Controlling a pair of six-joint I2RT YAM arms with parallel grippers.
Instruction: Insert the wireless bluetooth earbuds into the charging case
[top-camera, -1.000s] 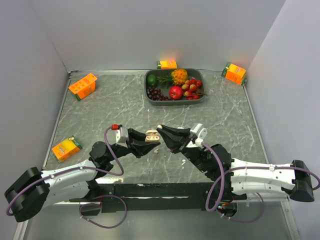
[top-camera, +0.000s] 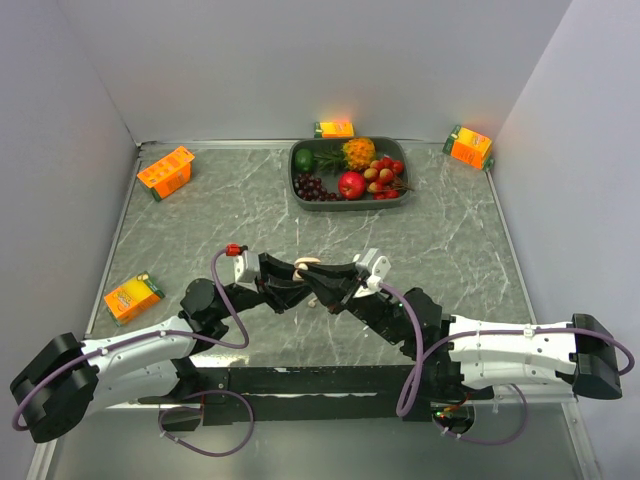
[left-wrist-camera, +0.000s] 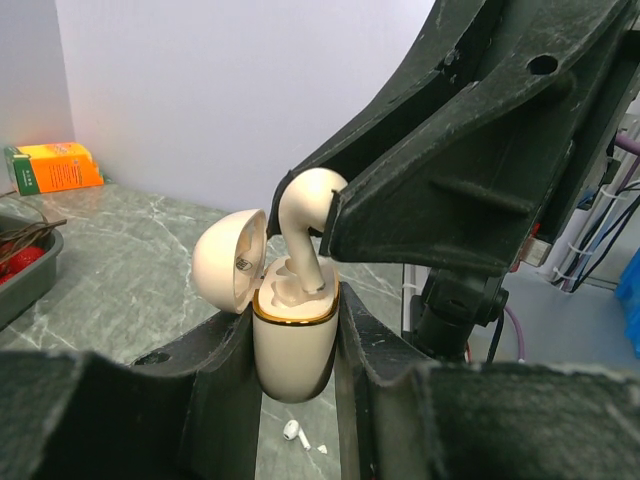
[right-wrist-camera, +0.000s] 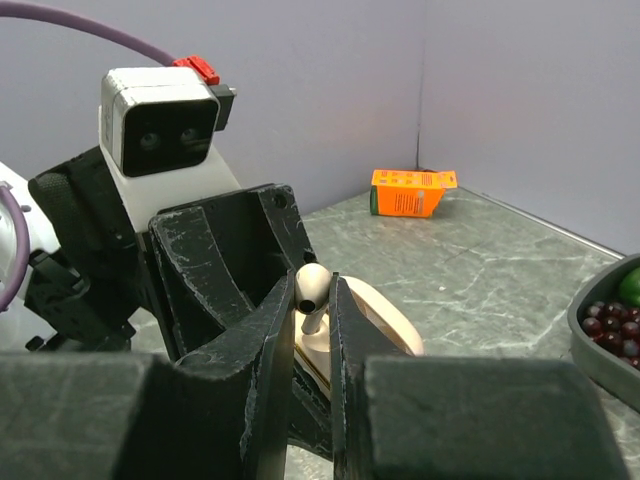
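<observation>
My left gripper (top-camera: 290, 286) is shut on the cream charging case (left-wrist-camera: 294, 349), whose lid (left-wrist-camera: 222, 262) stands open. My right gripper (top-camera: 318, 275) is shut on a white earbud (left-wrist-camera: 312, 200), held over the case with its stem reaching down into a slot. In the right wrist view the earbud (right-wrist-camera: 312, 285) is between the fingertips. Another small earbud (left-wrist-camera: 291, 429) lies on the table below.
A grey tray (top-camera: 346, 204) of fruit stands at the back. Orange boxes (top-camera: 165, 175) stand near the walls. The marble table (top-camera: 220, 220) is mostly clear around the arms.
My right gripper has moved left with the earbud, from beside the case to over it. The left gripper with the case has shifted only slightly.
</observation>
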